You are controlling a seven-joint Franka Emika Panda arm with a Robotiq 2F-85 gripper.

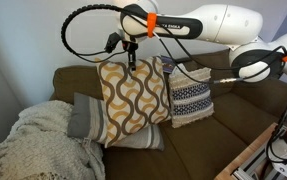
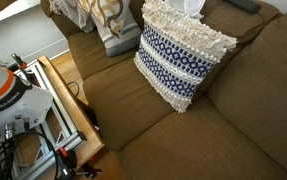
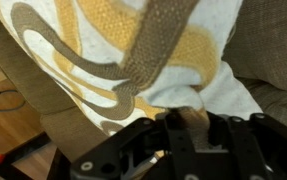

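Note:
A white pillow with wavy yellow and grey bands (image 1: 135, 100) stands on the brown couch, its top edge at my gripper (image 1: 132, 60). In the wrist view the pillow's fabric (image 3: 133, 50) fills much of the picture and bunches up between the fingers of my gripper, which is shut on it. Behind the pillow's lower part lies a grey and white pillow (image 1: 84, 115). To the right leans a blue and white pillow with fringed ends (image 2: 175, 58).
A cream knitted blanket (image 1: 45, 145) covers the couch's left end. The couch seat (image 2: 203, 140) is bare in front of the fringed pillow. A wooden table edge (image 2: 78, 115) stands near the robot base.

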